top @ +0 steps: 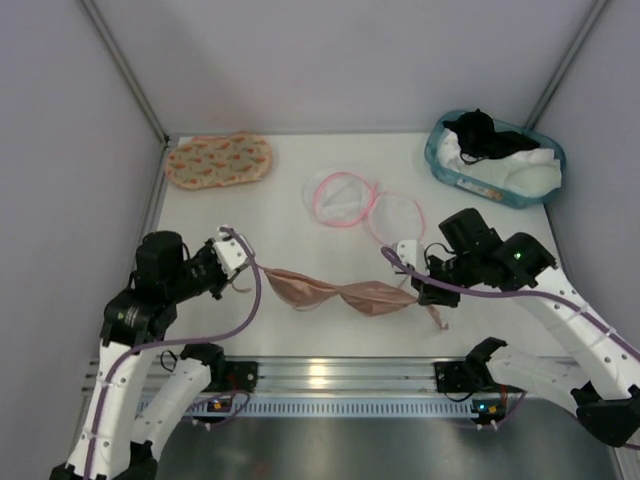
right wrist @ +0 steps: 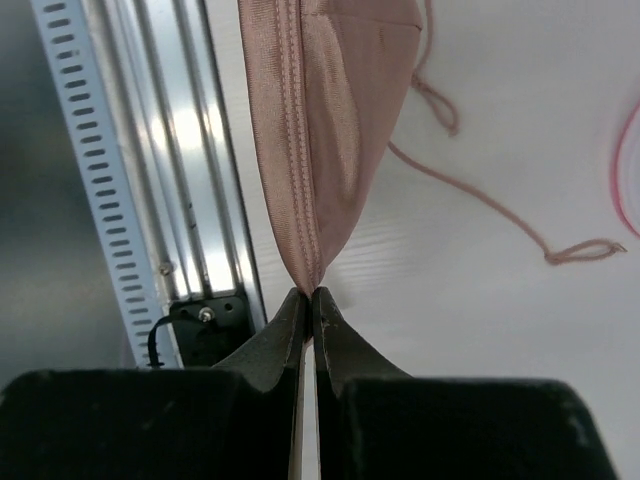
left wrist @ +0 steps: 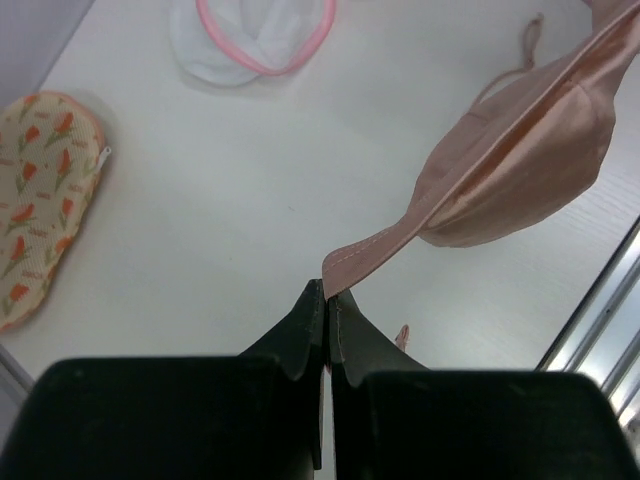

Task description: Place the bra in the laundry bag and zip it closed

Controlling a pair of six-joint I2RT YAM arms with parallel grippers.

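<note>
The dusty-pink bra (top: 375, 297) is stretched in the air between my two grippers, raised off the table. My left gripper is shut on the end of one side band, with the cup rising to the upper right of that view. At the other end, my right gripper pinches the opposite band below its cup. In the right wrist view a thin strap (right wrist: 470, 190) ends in a loop over the white surface. The white mesh laundry bag (top: 342, 198) with pink trim lies flat behind the bra, at the middle of the table.
An orange-patterned pouch (top: 218, 161) lies at the back left. At the back right stands a teal basket (top: 510, 195) of white and black cloth. A metal rail (top: 330, 372) runs along the front edge. Table room is clear around the bag.
</note>
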